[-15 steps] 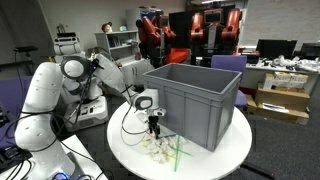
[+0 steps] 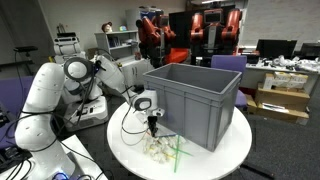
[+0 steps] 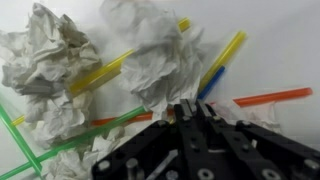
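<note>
Crumpled white paper pieces (image 3: 160,65) and coloured straws lie mixed together on the white round table. My gripper (image 2: 153,131) points down at the far edge of this litter (image 2: 160,150). In the wrist view, the gripper's fingertips (image 3: 188,110) are close together, right by the lower end of a crumpled paper. Whether they pinch it cannot be made out. A yellow straw with a blue part (image 3: 222,62) passes beside the tips, and an orange straw (image 3: 275,97) runs behind them. More paper (image 3: 50,60) and a green straw (image 3: 20,140) lie to the left.
A large grey bin (image 2: 190,105) stands on the table just behind and right of the gripper, its walls close to the arm. One long green straw (image 2: 178,155) lies at the pile's right. The table's (image 2: 225,150) right front is clear.
The gripper has shifted very slightly to the left, staying low at the pile. The bin and the long green straw have not moved.
</note>
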